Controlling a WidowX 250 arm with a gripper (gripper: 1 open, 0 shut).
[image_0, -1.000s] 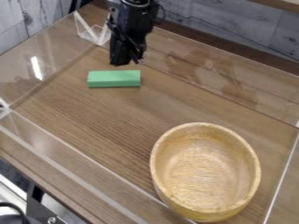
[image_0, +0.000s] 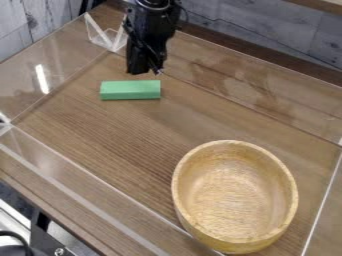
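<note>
My black gripper (image_0: 142, 64) hangs near the back centre-left of the wooden table, just above and behind a flat green rectangular block (image_0: 130, 90). It looks shut, with nothing visible between its fingers, though the tips are small and dark. A large light wooden bowl (image_0: 234, 198) sits at the front right.
The wooden table (image_0: 107, 150) is otherwise clear in the middle and at the right. An angled clear plastic item lies behind the gripper at the left. Dark cables and a dark area lie beyond the bottom-left edge.
The gripper has shifted slightly over the last second, staying above and behind the green block. The block and bowl have not moved.
</note>
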